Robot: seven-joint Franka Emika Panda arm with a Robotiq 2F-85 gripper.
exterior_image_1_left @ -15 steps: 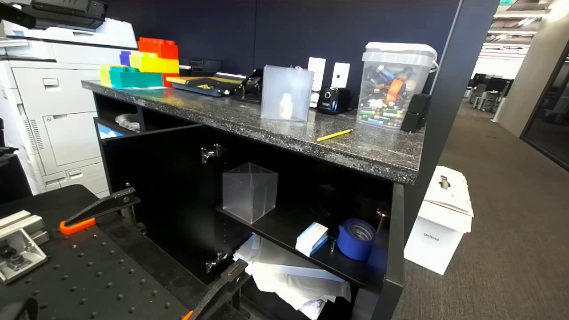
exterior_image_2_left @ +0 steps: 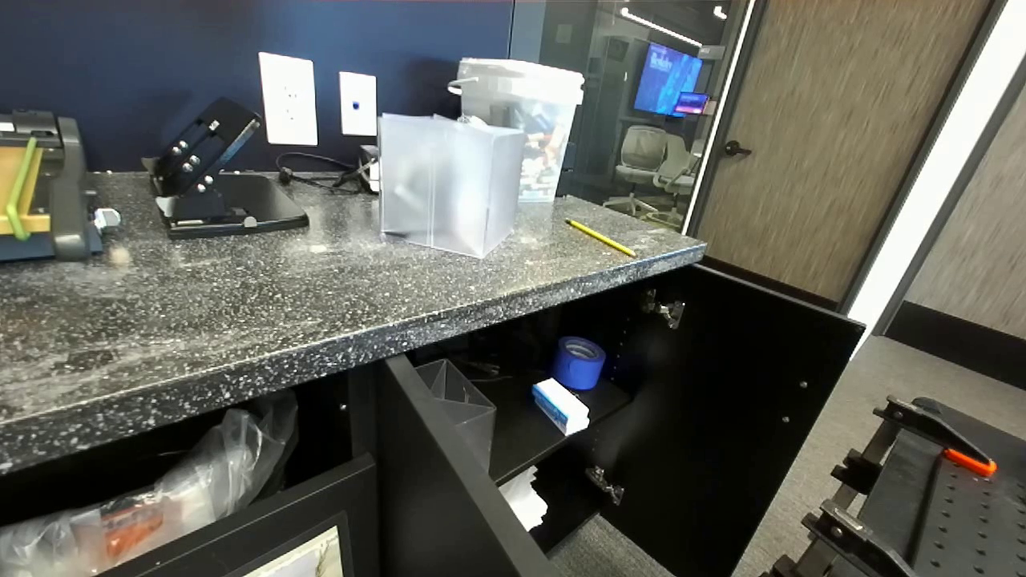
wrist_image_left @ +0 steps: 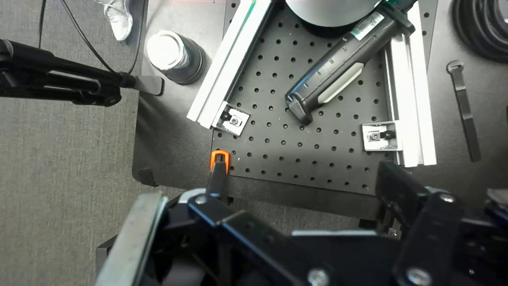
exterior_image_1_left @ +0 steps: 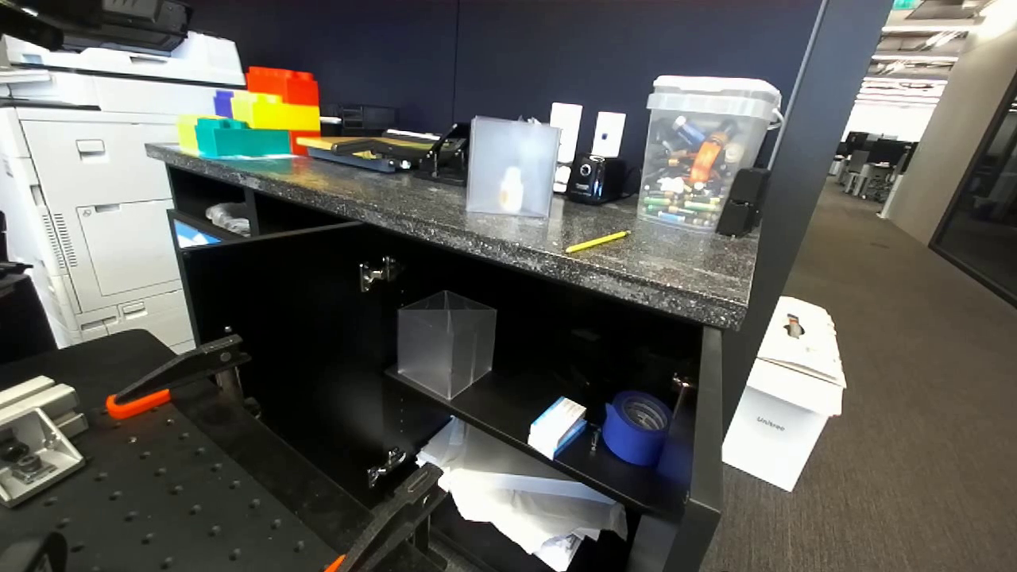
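Observation:
In the wrist view my gripper stands open, its fingers wide apart at the lower left and right, with nothing between them. Below it is a perforated black work surface [wrist_image_left: 295, 157]. On the counter [exterior_image_1_left: 381, 205], a yellow pencil [exterior_image_1_left: 597, 241] lies near the front edge, right of a frosted clear bin [exterior_image_1_left: 512, 167]. Inside the open cabinet, the shelf [exterior_image_1_left: 496, 410] holds a second clear bin [exterior_image_1_left: 446, 343], a small white-and-blue box [exterior_image_1_left: 558, 426] and a roll of blue tape [exterior_image_1_left: 636, 428]. A small pale item shows through the counter bin.
Both cabinet doors are open; the left door [exterior_image_1_left: 276, 324] and right door [exterior_image_2_left: 769, 404] stick out. Clamps [exterior_image_1_left: 181, 372] line the work surface's edge. A battery bucket [exterior_image_1_left: 701, 157], hole punch [exterior_image_2_left: 216, 183] and toy bricks [exterior_image_1_left: 253, 114] stand on the counter.
The dark arm part at the top left of exterior view 1 has shifted very slightly. The counter and cabinet contents look the same.

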